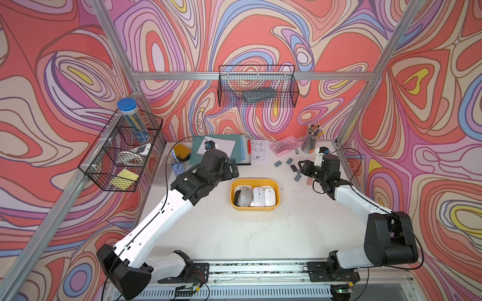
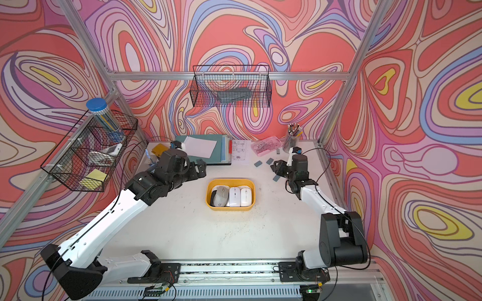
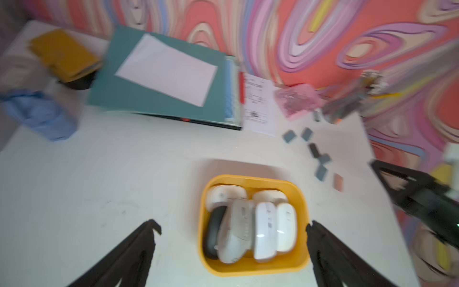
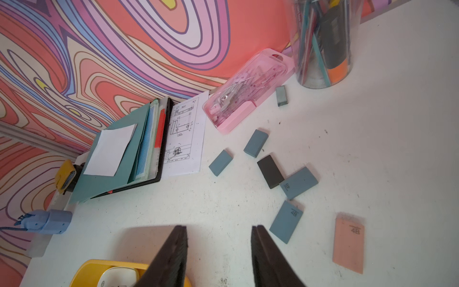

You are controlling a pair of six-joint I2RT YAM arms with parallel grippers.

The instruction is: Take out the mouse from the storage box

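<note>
Several computer mice lie packed in a yellow storage box (image 1: 255, 209) at the middle of the table. A grey mouse (image 3: 234, 231) leans beside a dark mouse (image 3: 214, 231) on the box's left side. Two white mice, a nearer-centre one (image 1: 258, 196) and a right-hand one (image 1: 269, 196), stand side by side at its right. My left gripper is raised above the table and left of the box, open and empty. To the box's right, over the scattered erasers, my right gripper stands part open with nothing between its fingers.
Behind the box lie a green folder (image 3: 162, 79) and a drawing sheet (image 4: 185, 138). A pink case (image 4: 251, 91) and a clear pen cup (image 4: 322, 57) stand at the back right. Several erasers (image 4: 286, 221) are strewn there. The table in front of the box is bare.
</note>
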